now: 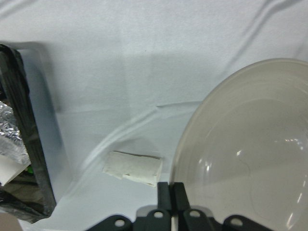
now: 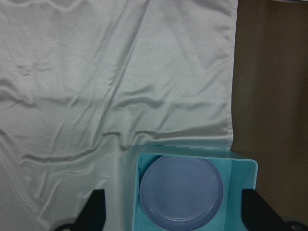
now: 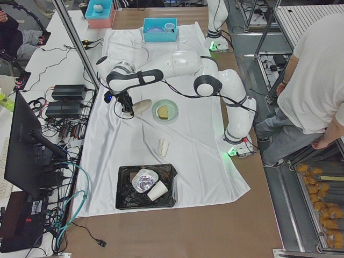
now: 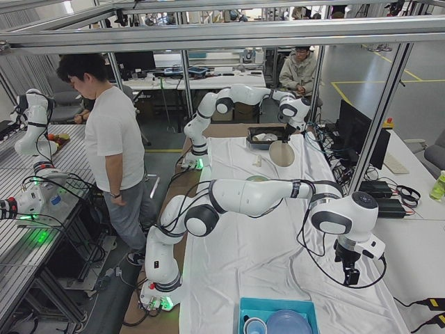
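Observation:
My left gripper is shut on the rim of a cream plate (image 1: 240, 144), which it holds tilted above the white cloth, left of a green plate (image 3: 163, 102) with a yellowish item on it. A small white folded item (image 1: 132, 166) lies on the cloth. The black-lined tray (image 3: 145, 204) holds a foil bundle (image 3: 144, 177) and a white cylinder (image 3: 157, 191). My right gripper stands open above a teal bin (image 2: 233, 202) with a blue plate (image 2: 180, 190) in it.
A monitor (image 3: 24, 145) and cables line the table's left side. A person (image 3: 301, 102) stands on the right. The cloth between the two arms is mostly clear.

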